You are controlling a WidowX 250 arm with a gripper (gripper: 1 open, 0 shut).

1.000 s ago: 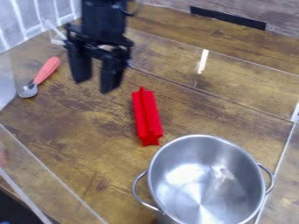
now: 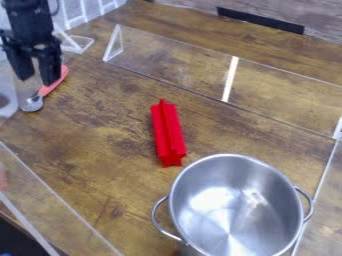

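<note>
My black gripper [image 2: 35,64] is at the upper left, above a red-handled spoon or scoop [image 2: 39,98] lying on the wooden table [image 2: 120,150]; its fingers are apart, with nothing visible between them. A red bar-shaped object [image 2: 168,134] lies in the middle of the table. A steel pot [image 2: 234,205] with two side handles stands at the lower right and looks empty.
Clear plastic panels and white strips edge the work area at the back, right and lower left. A pale translucent object sits at the left edge. The middle of the table around the red bar is clear.
My gripper has moved from the upper middle to the upper left, over the red-handled utensil. The red bar and the pot have stayed in place.
</note>
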